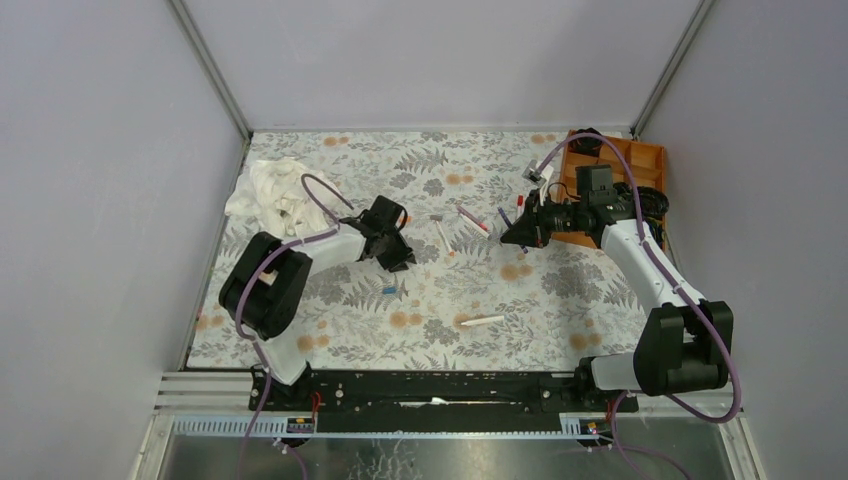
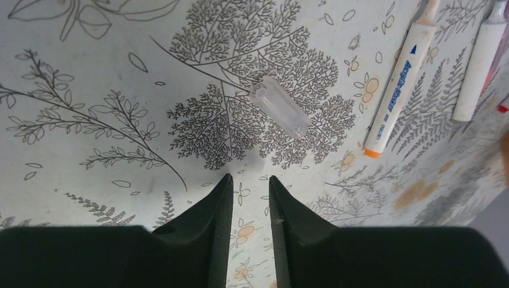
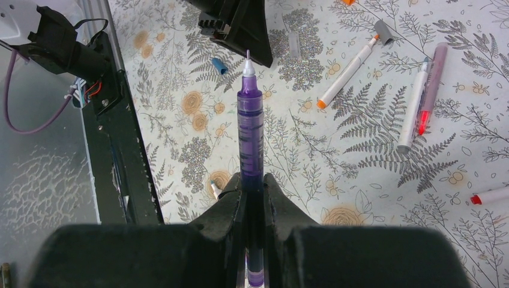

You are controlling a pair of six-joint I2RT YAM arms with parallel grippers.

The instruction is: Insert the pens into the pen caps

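Note:
My right gripper is shut on a purple pen (image 3: 251, 129), whose bare pointed tip stands up past the fingers. Part open and empty, my left gripper hangs low over the cloth. Just beyond its fingertips lies a clear cap (image 2: 280, 108), apart from them. A blue cap (image 3: 219, 66) rests on the cloth near the left gripper. An uncapped white pen with an orange end (image 3: 348, 72) lies with its tip by a grey cap (image 3: 384, 31). Side by side lie another white pen (image 3: 414, 108) and a pinkish pen with a red tip (image 3: 432, 90).
At the back right stands an orange box (image 1: 645, 160) with black cables, behind the right arm. A crumpled white cloth (image 1: 280, 193) lies at the far left. One white pen (image 1: 482, 321) is near the front edge, with free room around it.

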